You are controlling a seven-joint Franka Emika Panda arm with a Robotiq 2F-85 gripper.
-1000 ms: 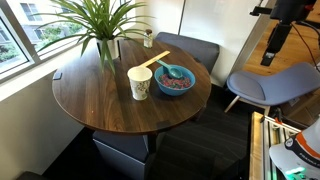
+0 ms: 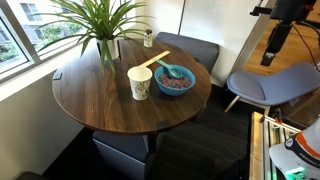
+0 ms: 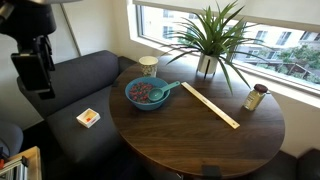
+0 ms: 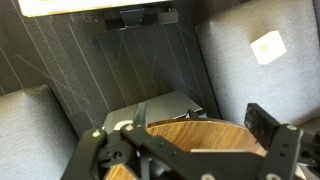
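Observation:
On the round brown table [image 2: 90,105] stands a blue bowl [image 2: 176,87] holding small multicoloured pieces. A teal spoon [image 3: 162,91] rests in it, its handle over the rim. Beside the bowl is a patterned paper cup [image 2: 140,83]. A flat light-wood strip [image 3: 210,106] lies across the table top. My gripper appears open in the wrist view, its fingers [image 4: 262,122] wide apart and nothing seen between them. It hangs high and away from the tabletop items, with the table edge only partly in that view.
A leafy potted plant [image 3: 208,38] stands near the window. A small lidded jar [image 3: 256,96] is close to the table's edge. Grey chairs [image 2: 188,50] surround the table, and a small white-and-orange box [image 3: 87,118] lies on one seat.

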